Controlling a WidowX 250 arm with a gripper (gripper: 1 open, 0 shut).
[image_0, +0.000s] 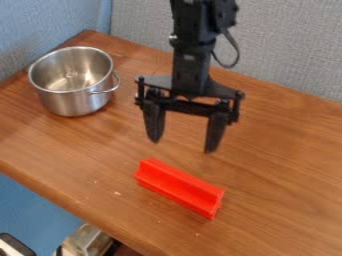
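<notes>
My black gripper hangs open in mid-frame, its two fingers apart with nothing between them. It is above and behind a red rectangular bar, which lies diagonally on the wooden table near the front. A steel pot with a wire handle sits at the back left, left of the gripper.
The wooden table is clear on the right and around the bar. Grey padded walls stand behind and blue ones at the left. A metal fixture shows at the lower left edge.
</notes>
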